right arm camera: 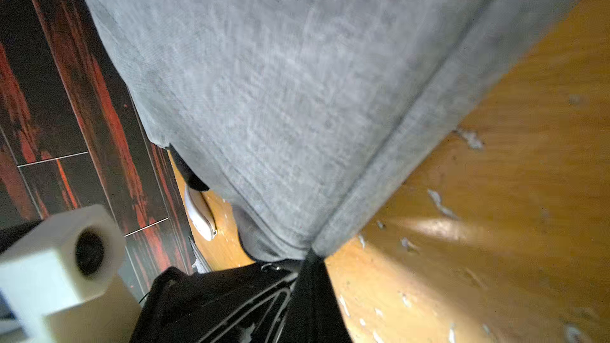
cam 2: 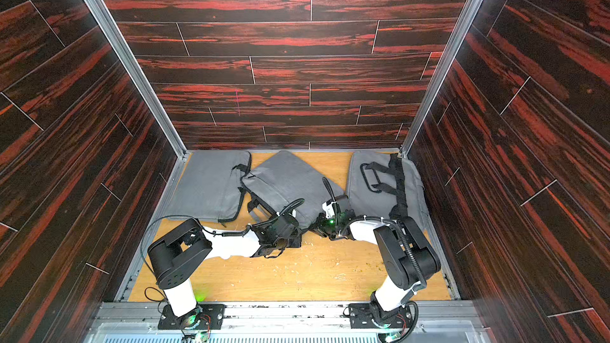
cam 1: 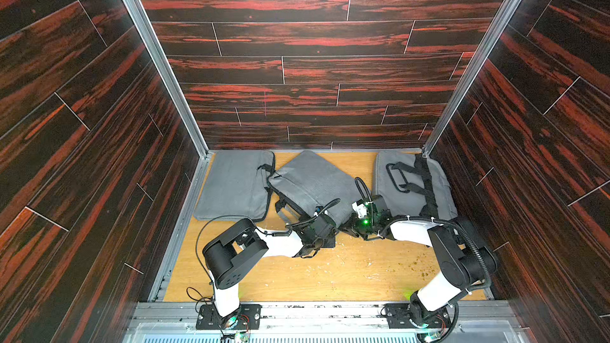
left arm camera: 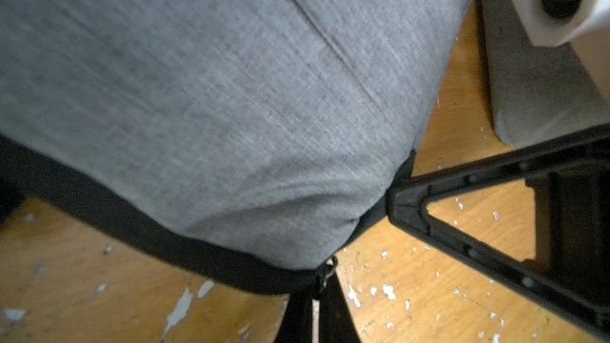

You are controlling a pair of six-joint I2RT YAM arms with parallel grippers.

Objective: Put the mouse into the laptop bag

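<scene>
The grey laptop bag (cam 1: pixel 314 181) with black trim lies in the middle, turned at an angle, its near corner between my two arms. My right gripper is shut on the bag's corner, with cloth gathered at its fingertips. My left gripper is shut at the black trim, a small metal ring (left arm camera: pixel 328 268) by its tips; nothing clear shows between its fingers. In the left wrist view, a black frame-like part (left arm camera: pixel 470 216), apparently of my right gripper, touches the bag's edge. A white mouse can be made out in the right wrist view.
A second grey bag (cam 1: pixel 233 184) lies flat at the left, and another one with a black handle and straps (cam 1: pixel 413 184) at the right. The wooden table (cam 1: pixel 355 276) is bare in front. Dark walls enclose the sides and back.
</scene>
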